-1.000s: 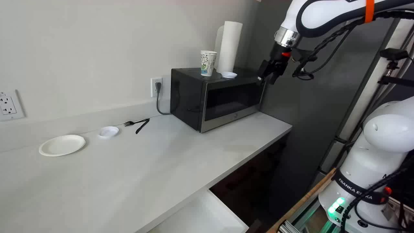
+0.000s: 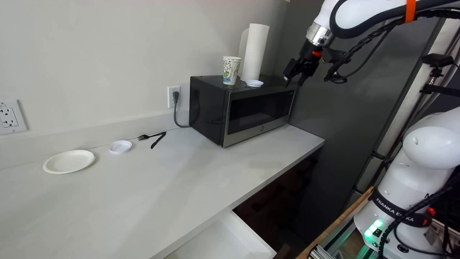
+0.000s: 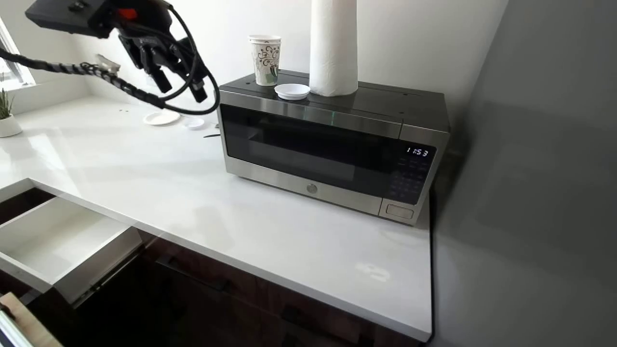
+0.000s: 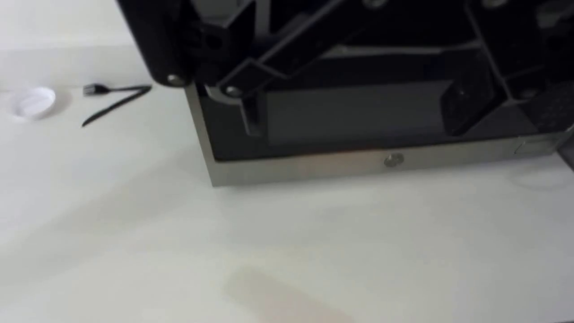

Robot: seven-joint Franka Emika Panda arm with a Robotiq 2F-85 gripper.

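My gripper [image 2: 294, 80] hangs in the air in front of the microwave [image 2: 258, 113], at about the height of its top edge. Its fingers are spread open in the wrist view, with only the microwave's dark door seen beyond the gap. On top of the microwave stand stacked paper cups [image 3: 266, 60], with a small white lid [image 3: 292, 90] beside them. Along the wall side of the counter lie a white plate [image 2: 69, 162], a small white lid [image 2: 120, 146], a black fork [image 4: 110, 89] and a black knife [image 4: 114, 106]; the fork and knife meet at one end.
A paper towel roll [image 3: 333, 46] stands upright on the microwave. The drawer [image 3: 55, 234] under the counter is pulled out and its visible inside looks empty. Most of the white counter [image 2: 172, 181] is clear. A tall grey surface [image 3: 538, 173] borders the right side.
In exterior view 1, my gripper has risen a little and shifted slightly left. The tableware, microwave and drawer look unmoved.
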